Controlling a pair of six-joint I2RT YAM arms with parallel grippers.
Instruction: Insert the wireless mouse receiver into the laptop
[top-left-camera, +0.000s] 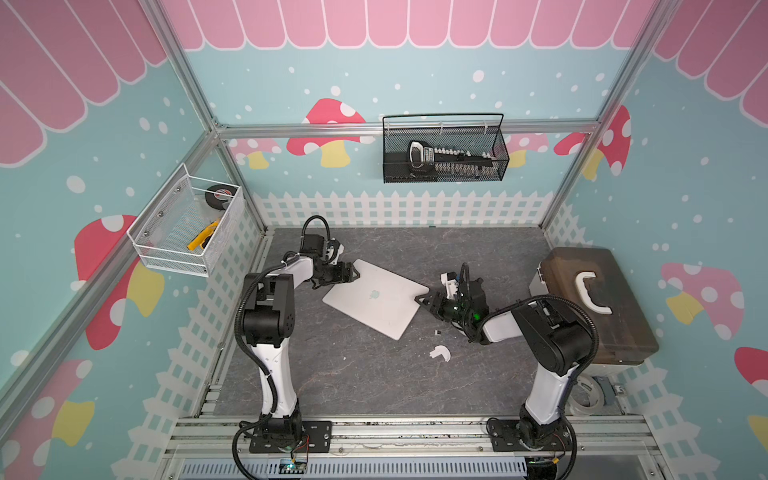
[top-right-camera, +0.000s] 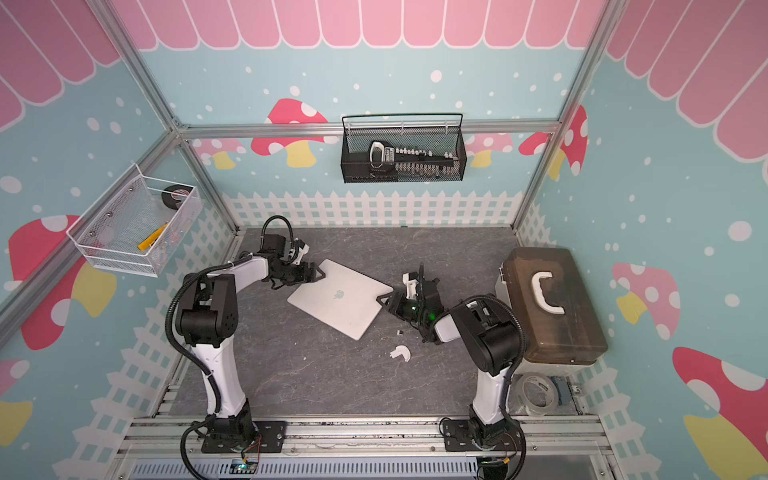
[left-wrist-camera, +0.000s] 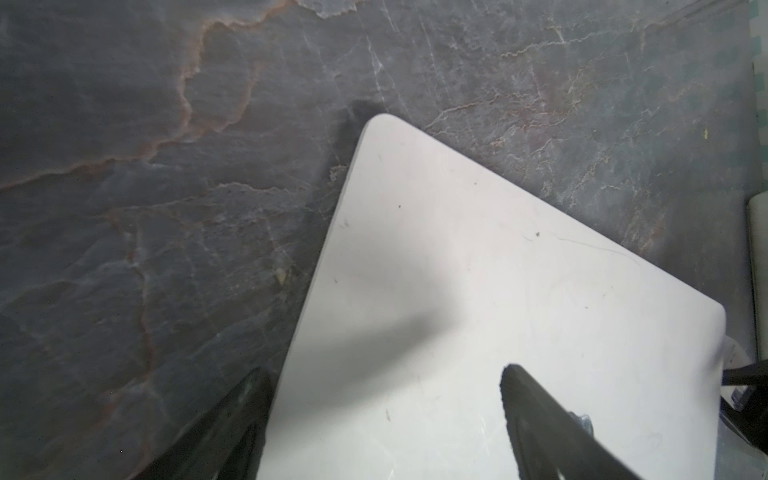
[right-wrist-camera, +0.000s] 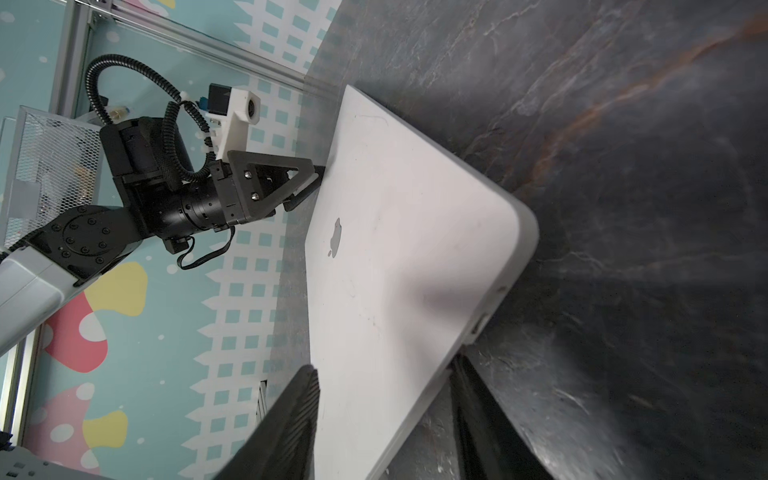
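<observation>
A closed silver laptop (top-left-camera: 374, 297) lies on the dark table, turned at an angle. My left gripper stands open at its left end, one finger over the lid and the other past the side edge. At the right end is my right gripper, its fingers apart, with the laptop's side edge in view between them; firm contact cannot be made out. Small ports show along that edge. A tiny dark piece (top-left-camera: 437, 332) on the table near the right gripper could be the receiver, but it is too small to tell.
A white curved piece (top-left-camera: 440, 353) lies on the table in front of the right gripper. A brown-lidded box (top-left-camera: 596, 304) stands at the right, with a tape roll (top-left-camera: 588, 396) before it. The table's front middle is clear.
</observation>
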